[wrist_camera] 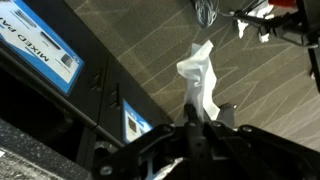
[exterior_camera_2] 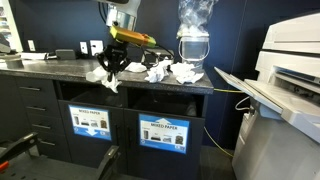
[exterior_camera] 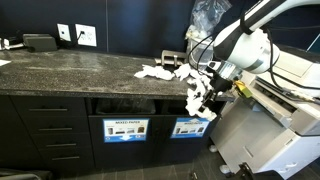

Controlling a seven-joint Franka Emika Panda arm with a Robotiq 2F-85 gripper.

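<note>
A crumpled white paper (exterior_camera: 197, 104) hangs from my gripper (exterior_camera: 212, 92), which is shut on it. In exterior view 2 the paper (exterior_camera_2: 104, 80) dangles below the gripper (exterior_camera_2: 109, 70), in front of the counter. The wrist view has the paper (wrist_camera: 199, 78) stretching away from the dark fingers over the floor; how the fingertips pinch it is hard to make out. Two open bin compartments sit under the counter, each with a blue-and-white "MIXED PAPER" label: the left label (exterior_camera: 125, 129) shows clearly, while the right label (exterior_camera: 190, 127) lies just below the held paper.
More crumpled white papers (exterior_camera_2: 185, 72) lie on the dark speckled counter (exterior_camera: 90, 75). A clear bag-like object (exterior_camera_2: 194, 22) stands behind them. To the right is a bulky white machine (exterior_camera_2: 285, 75). The counter's left part has a dark box and other items at its back.
</note>
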